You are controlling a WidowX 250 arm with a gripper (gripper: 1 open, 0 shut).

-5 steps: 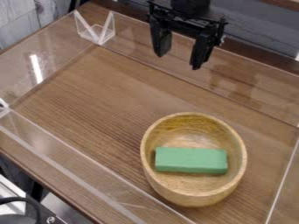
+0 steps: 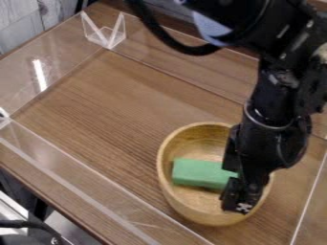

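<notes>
A round wooden bowl (image 2: 181,196) sits in the lower middle, holding a green rectangular block (image 2: 200,172). My black gripper (image 2: 236,184) reaches down from the upper right into the bowl, at the block's right side and partly covering it. Its fingers are open; whether they touch the block is unclear.
A clear plastic stand (image 2: 105,30) stands at the back left of the wooden table (image 2: 102,96). The table's left and middle are otherwise clear. The arm covers much of the right side.
My gripper has come down and forward from the back of the table into the bowl, beside the green block.
</notes>
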